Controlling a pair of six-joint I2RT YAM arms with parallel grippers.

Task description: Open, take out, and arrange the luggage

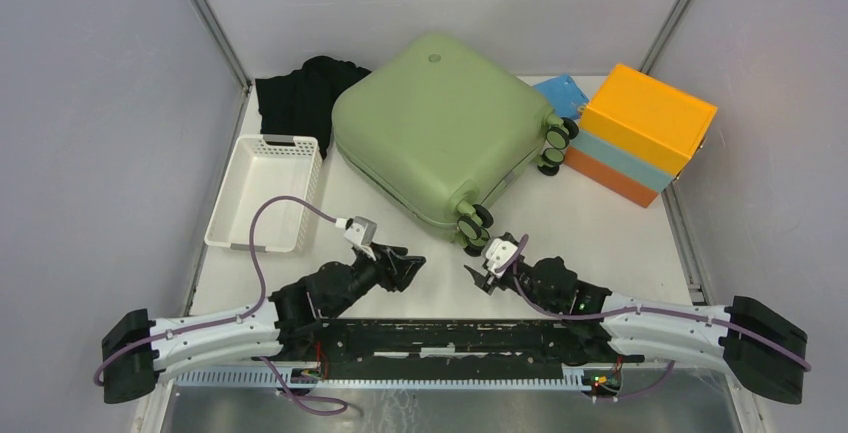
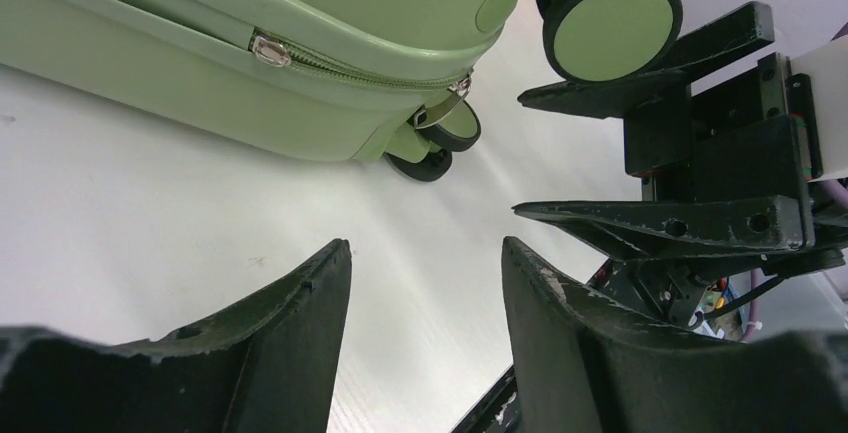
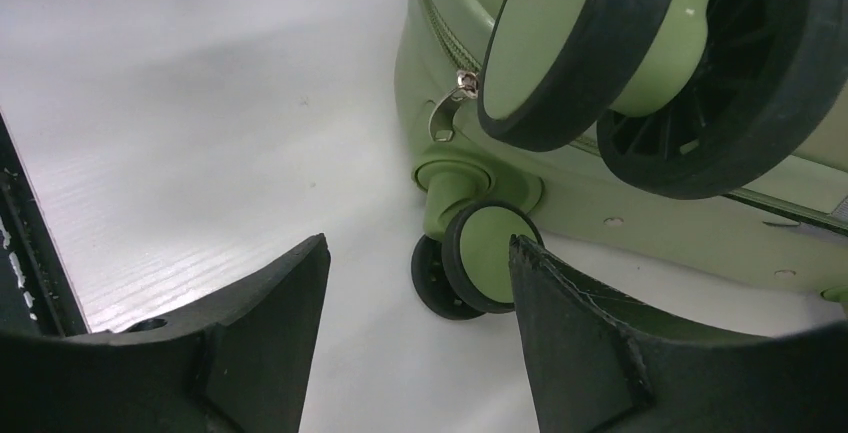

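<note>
A large green suitcase (image 1: 440, 123) lies on the white table, its wheels (image 1: 476, 223) toward the front and right. My left gripper (image 1: 405, 263) is just in front of its near corner, fingers apart with nothing visible between them; in the left wrist view the zipper (image 2: 350, 71) runs above them. My right gripper (image 1: 482, 271) is close beside the front wheels; in the right wrist view the zipper pull (image 3: 445, 118) and a lower wheel (image 3: 480, 248) lie beyond its parted fingers, with no grasp visible.
A white basket (image 1: 260, 193) and black cloth (image 1: 295, 98) are at left. A blue item (image 1: 560, 93) and stacked orange, yellow and teal boxes (image 1: 635, 123) are at right. Bare table lies right of the suitcase.
</note>
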